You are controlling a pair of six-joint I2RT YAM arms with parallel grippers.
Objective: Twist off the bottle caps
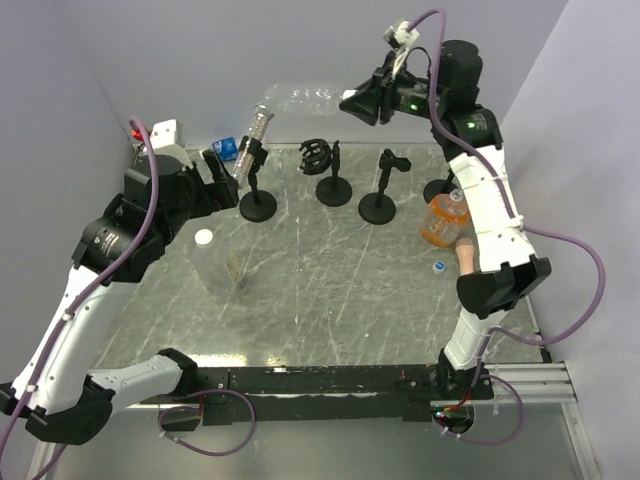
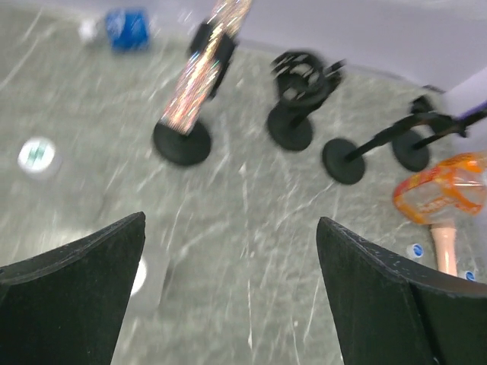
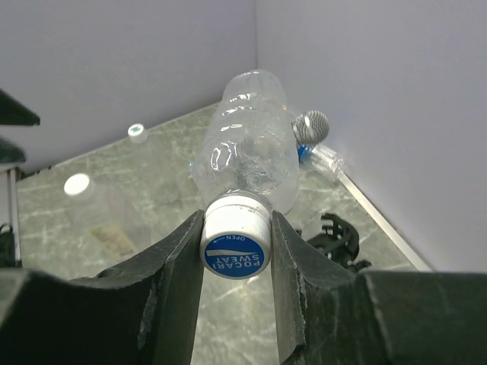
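Observation:
A clear bottle (image 3: 251, 137) with a white cap (image 3: 236, 242) is held up by my right gripper (image 1: 362, 100); its two fingers (image 3: 176, 285) pinch the cap from both sides. From the cap the bottle (image 1: 300, 98) extends leftward, nearly level, above the back of the table. My left gripper (image 1: 222, 188) is open, below and left of the bottle, with nothing between its fingers. A clear bottle (image 1: 216, 265) with a white cap (image 1: 204, 237) stands on the table under the left arm. The right wrist view shows another white-capped bottle (image 3: 138, 134) behind it.
Black stands (image 1: 377, 207) line the back, one carrying a microphone (image 1: 253, 145). A blue-labelled bottle (image 1: 225, 149) lies at the back left. On the right are an orange-labelled bottle (image 1: 445, 218) and a loose blue cap (image 1: 439, 267). The middle of the table is clear.

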